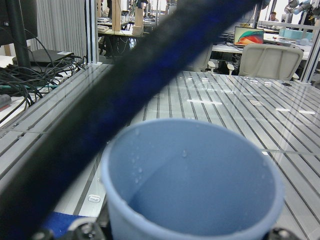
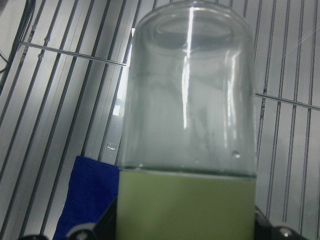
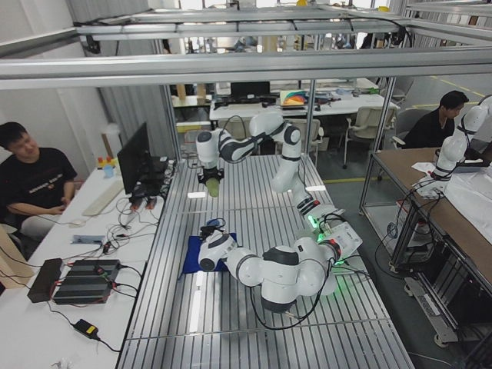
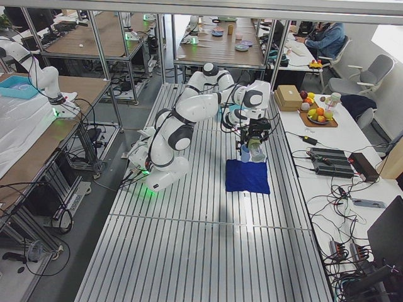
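Note:
A light blue cup [image 1: 192, 185] fills the lower left wrist view, held upright just over the blue cloth [image 4: 247, 179]; my left gripper [image 3: 211, 229] is around it, its fingers mostly hidden. My right gripper [image 3: 211, 175] holds a glass bottle with a green band [image 2: 185, 205], which fills the middle of the right wrist view. In the camera right view the bottle [image 4: 255, 150] appears beside the cup [image 4: 245, 153], overlapping in depth. The blue cloth lies on the slatted metal table [image 3: 169, 323].
A side table [image 3: 77, 323] with power boxes, cables and a monitor [image 3: 136, 157] runs along the left edge. A fruit board [image 4: 319, 118] and cardboard box [image 4: 288, 99] stand on it. Much of the slatted table is clear. Metal frame posts surround it.

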